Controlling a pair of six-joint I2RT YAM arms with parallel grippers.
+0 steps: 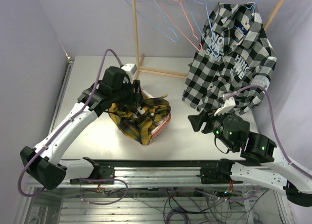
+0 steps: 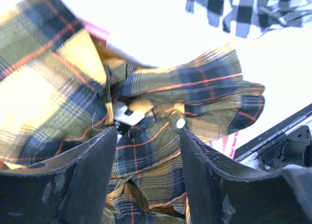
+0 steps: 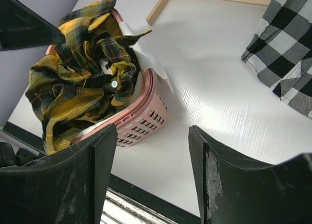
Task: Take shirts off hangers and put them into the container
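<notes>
A yellow-and-dark plaid shirt (image 1: 144, 121) lies crumpled in a pink basket (image 3: 146, 124). My left gripper (image 1: 134, 90) is raised over it; in the left wrist view its fingers stand apart (image 2: 149, 151), nothing held visibly between them. A black-and-white checked shirt hangs on a hanger at the back right. My right gripper (image 1: 202, 119) stands open over the bare table in front of it, its fingers empty (image 3: 151, 155).
A wooden rack (image 1: 161, 72) carries empty blue and pink hangers (image 1: 180, 9) overhead. The white table (image 1: 87, 136) is clear left of the basket and in front of it.
</notes>
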